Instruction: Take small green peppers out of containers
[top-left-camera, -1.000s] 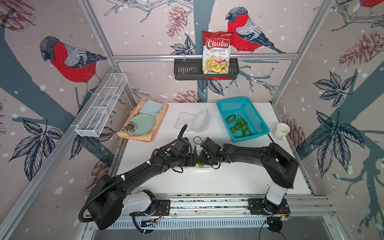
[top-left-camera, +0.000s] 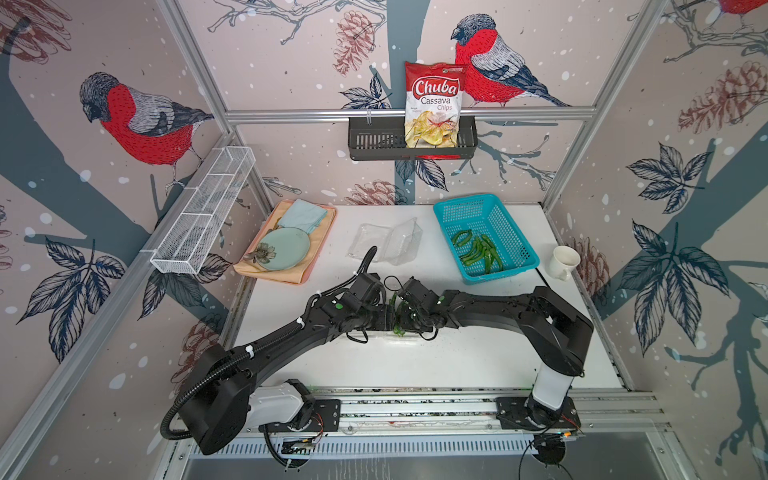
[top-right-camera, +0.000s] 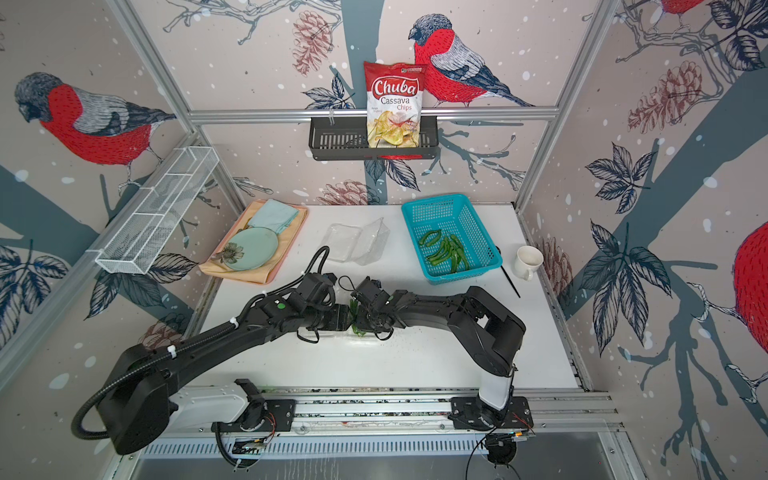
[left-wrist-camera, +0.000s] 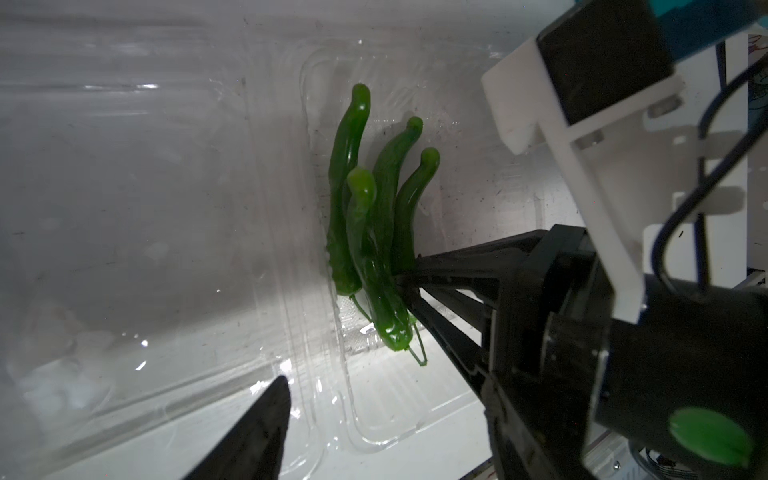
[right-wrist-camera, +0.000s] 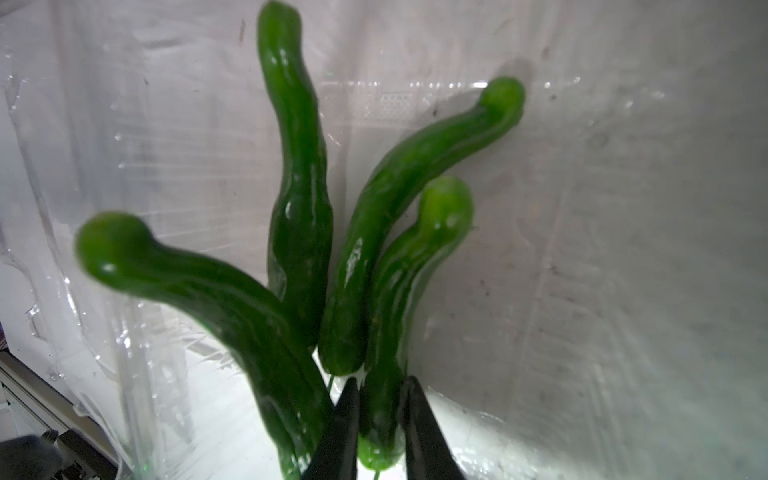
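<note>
Several green peppers lie together in a clear plastic container (left-wrist-camera: 160, 240), seen closely in both wrist views. My right gripper is shut on the lower end of one green pepper (right-wrist-camera: 390, 308), close above the container floor. Beside it, other peppers (right-wrist-camera: 300, 192) lie against one another, and one (right-wrist-camera: 200, 296) curves off to the left. My left gripper has its fingers well apart, with bare plastic between them and the peppers just beyond. From above, both arms hide most of the container.
Several peppers rest in a teal basket (top-left-camera: 520, 240) at the back right. An empty clear container (top-left-camera: 400, 244) stands behind the arms. A board with a plate (top-left-camera: 286, 248) is at the left, a white mug (top-left-camera: 564, 262) at the right. The front table (top-left-camera: 472, 360) is clear.
My right arm has shifted slightly left, covering more of the peppers from above. The left arm has barely moved. The basket and its peppers look the same.
</note>
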